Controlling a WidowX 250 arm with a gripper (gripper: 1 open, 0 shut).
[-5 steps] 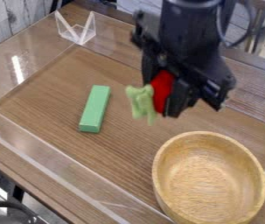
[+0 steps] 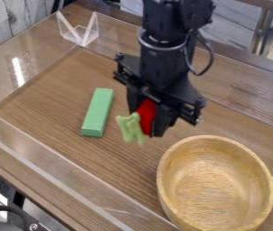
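My gripper (image 2: 143, 110), black and mounted on the arm from the top, hangs over the middle of the wooden table (image 2: 49, 135), shut on a small object (image 2: 133, 128) with red and pale green parts. A flat green block (image 2: 97, 112) lies on the table to the left of the gripper. A large tan wooden bowl (image 2: 214, 194) sits at the lower right.
A clear plastic piece (image 2: 78, 29) stands at the back left. The table's left and back right areas are otherwise clear. Dark cables show at the lower left edge.
The gripper has moved down and to the left, toward the middle of the table, carrying the red and green object. The block and bowl have not moved.
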